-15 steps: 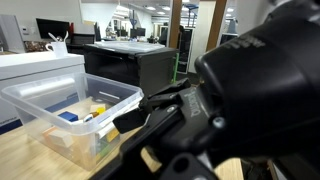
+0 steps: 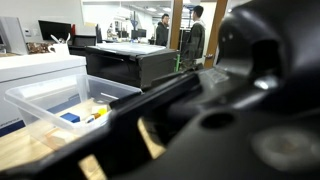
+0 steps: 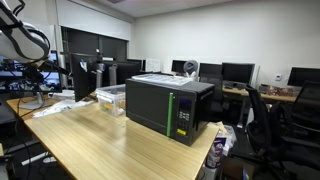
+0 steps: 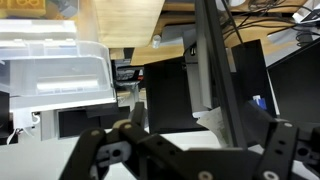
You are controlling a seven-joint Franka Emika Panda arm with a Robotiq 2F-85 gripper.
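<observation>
In the wrist view, the black fingers (image 4: 128, 133) of my gripper stand apart along the lower edge, and no object shows between them. A clear plastic bin (image 4: 75, 85) lies at the left of that view, away from the fingers, with something yellow inside. Exterior view 1 shows the same bin (image 2: 35, 98) on the wooden table, holding a blue item (image 2: 70, 117) and small yellow and white pieces. My dark arm, blurred and close to the lens, covers the right and lower part there and hides part of the bin's front.
A large black oven-like box (image 3: 150, 105) with a green strip stands at the table's back edge, beside the bin (image 3: 108, 97). The wooden tabletop (image 3: 110, 140) in front is clear. Behind are monitors and office chairs (image 3: 270, 115). Two people stand far back.
My arm has shifted across exterior view 1 and now covers more of its lower middle and the bin's front. Two people have come into sight in the background. The bin has not moved.
</observation>
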